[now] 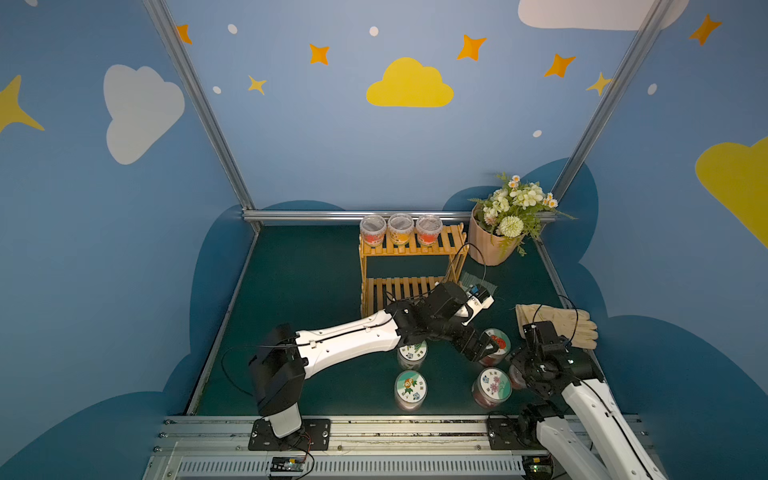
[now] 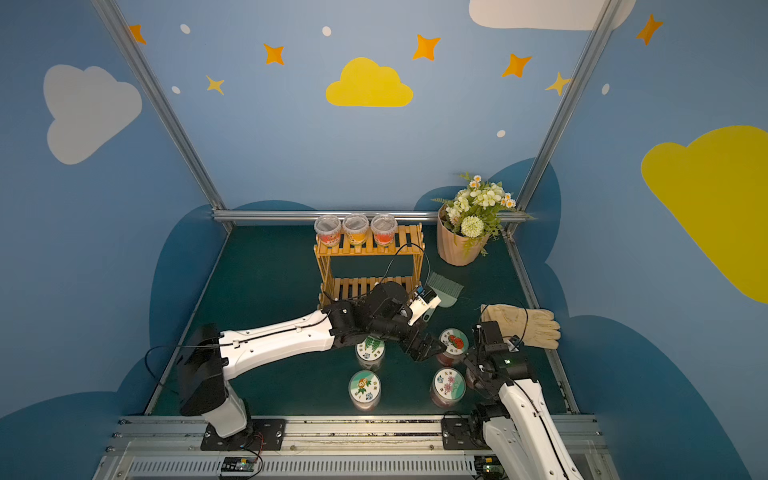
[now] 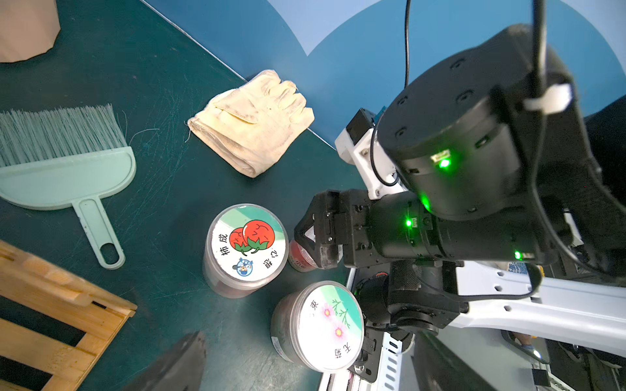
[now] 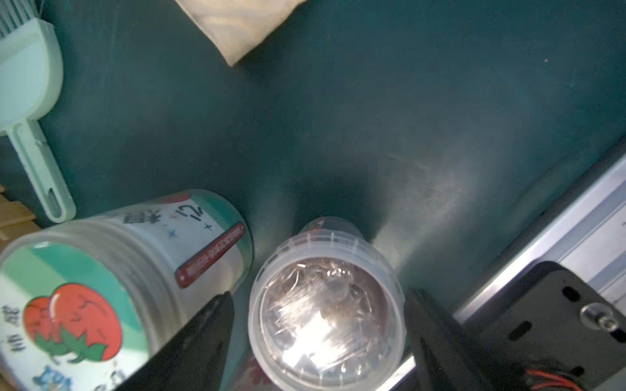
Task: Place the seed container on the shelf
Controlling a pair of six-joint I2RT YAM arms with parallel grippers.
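Observation:
A clear-lidded seed container (image 4: 326, 312) sits between the fingers of my right gripper, which is part open around it at the right of the table; contact is unclear. The tomato-lidded container (image 3: 245, 247) stands beside it, with a pink-flower-lidded one (image 3: 329, 329) nearer the front. The wooden shelf (image 1: 413, 248) holds three small containers (image 1: 400, 229) on its top. My left gripper (image 1: 477, 342) hangs above the lidded containers; its fingers are blurred and apart in the left wrist view, with nothing seen held.
A dustpan brush (image 3: 65, 176) lies right of the shelf, beside a flower pot (image 1: 492, 244) at the back. Beige gloves (image 3: 254, 123) lie at the right. Further lidded containers (image 1: 410, 388) stand at the front. The left of the table is clear.

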